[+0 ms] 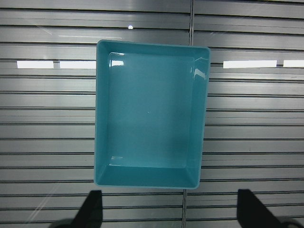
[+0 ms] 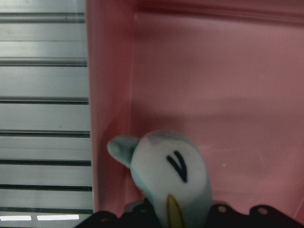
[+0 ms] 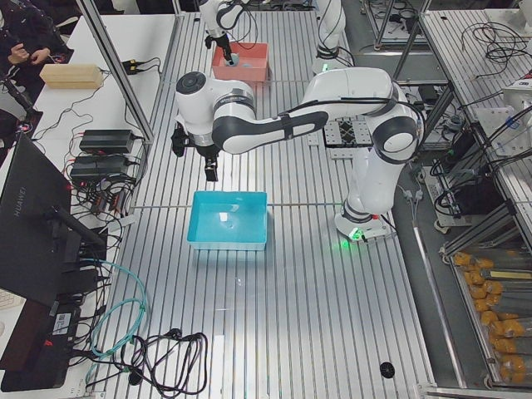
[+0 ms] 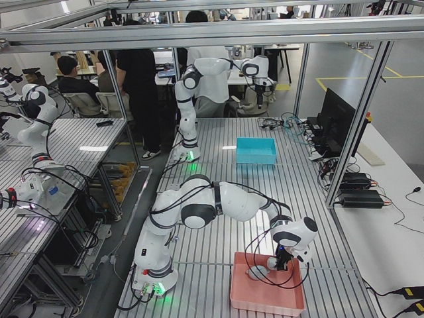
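An empty turquoise bin (image 1: 149, 109) lies below my left gripper, which is open with nothing between its fingers. In the right wrist view, a white-and-pale-blue plush toy (image 2: 168, 168) with dark stitched marks and a yellow patch is at the near left of a pink bin (image 2: 237, 76). My right gripper is down at the toy, a finger on either side; whether it grips the toy is unclear. In the camera right view, another pale object (image 4: 256, 271) lies in the pink bin.
The slatted metal table (image 3: 291, 307) is largely clear around both bins. Coiled cables (image 3: 166, 366) lie at one corner. A monitor (image 3: 37, 224), black power units and a side desk run along one edge.
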